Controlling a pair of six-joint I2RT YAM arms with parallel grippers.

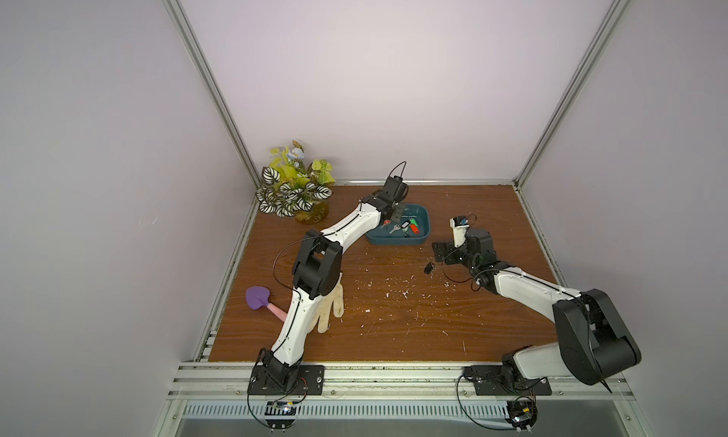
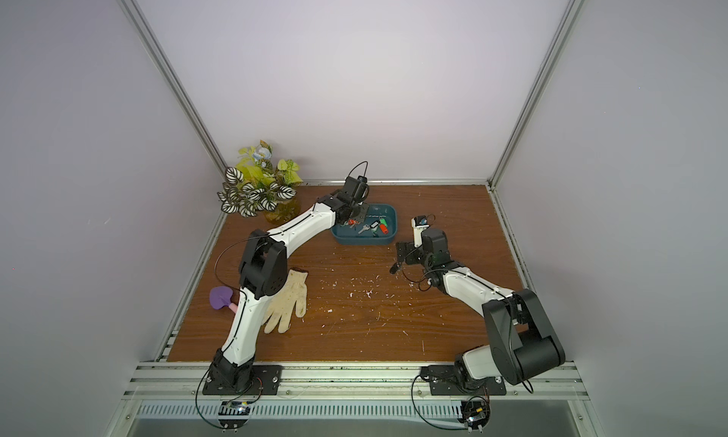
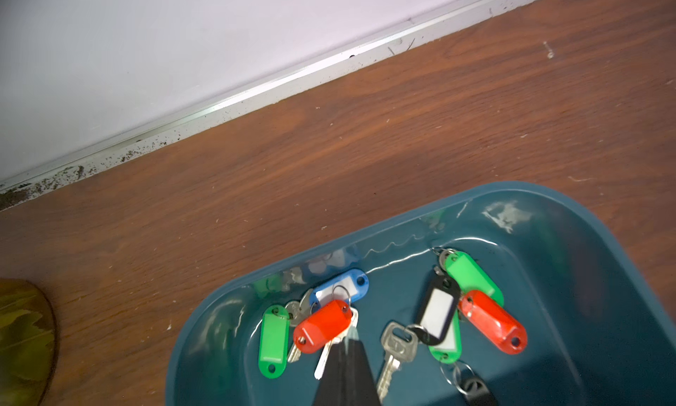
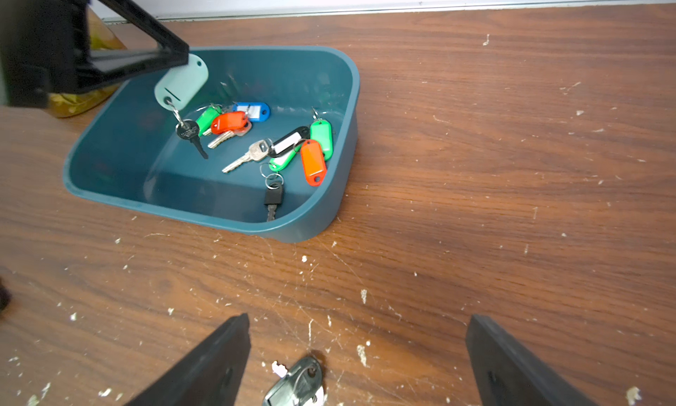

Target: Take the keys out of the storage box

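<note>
In the right wrist view my left gripper is shut on a pale key tag (image 4: 181, 82), from which a dark key (image 4: 188, 130) dangles above the storage box (image 4: 345, 124). Inside the blue-green box lie several other tagged keys: a blue tag (image 3: 339, 287), red tags, green tags and a black tag (image 3: 438, 308) ringed to a silver key (image 3: 396, 346). Right of the box, low over the table, my right gripper stands open; a black key fob (image 4: 299, 385) lies on the wood between and below its fingers.
A leafy potted plant (image 1: 295, 183) stands at the back left. A cream glove (image 1: 327, 308) and a purple shovel (image 1: 258, 296) lie at the front left. The front middle of the table is clear except for small white scraps.
</note>
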